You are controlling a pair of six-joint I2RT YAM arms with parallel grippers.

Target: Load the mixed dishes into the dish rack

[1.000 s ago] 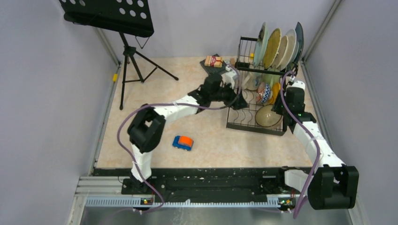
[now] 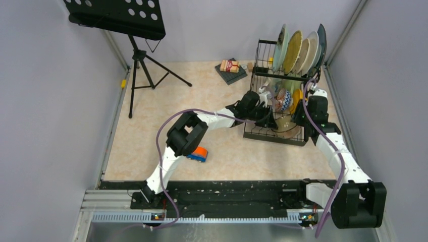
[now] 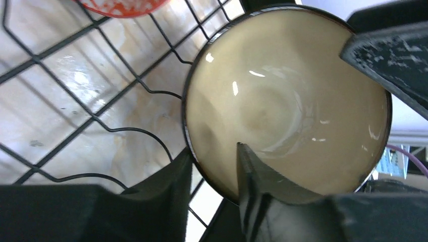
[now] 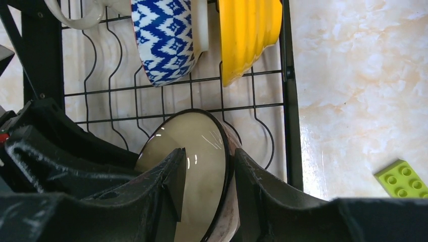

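A beige dark-rimmed bowl lies tilted in the lower front of the dish rack. My left gripper is at its left side, open, its fingers at the bowl. My right gripper is open over the bowl's right part, one finger beside the dark rim. A blue-white zigzag bowl and a yellow dish stand behind it in the rack. Plates stand upright on the upper tier.
A toy car lies on the open table to the left. A music stand is at back left, a dark mat beside the rack. A green block lies right of the rack.
My left arm has moved right and toward the front, down to the bowl in the rack. My right arm has stayed nearly in place.
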